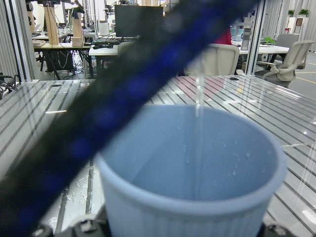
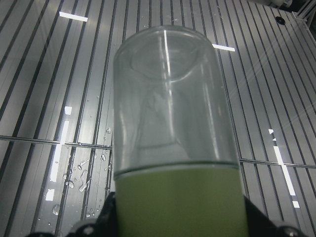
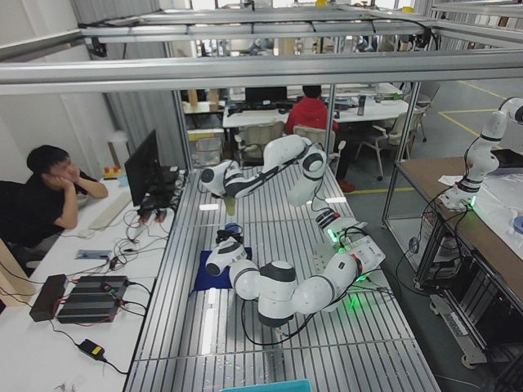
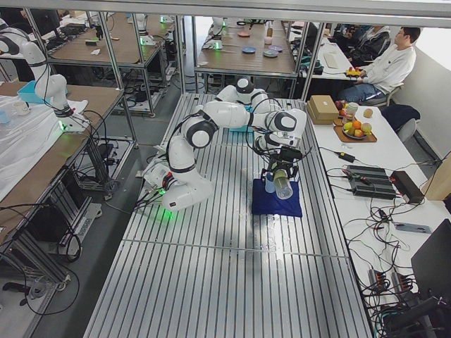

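Note:
A pale blue cup (image 1: 187, 192) fills the lower left wrist view, with a thin clear stream falling into it and droplets inside. My left gripper (image 3: 227, 237) holds it low over a dark blue cloth (image 4: 275, 204). In the right wrist view, my right gripper is shut on a clear container (image 2: 173, 108) with a green-yellow lower part (image 2: 180, 202), which is held tilted above the cup, as the camera right view shows. A blurred dark blue band crosses the left wrist view diagonally.
A cyan bin (image 3: 265, 386) stands at the near end of the slatted metal table (image 4: 211, 282). Water drops lie on the table. A side desk with electronics, a monitor and fruit runs alongside, where a person sits. Much of the table is bare.

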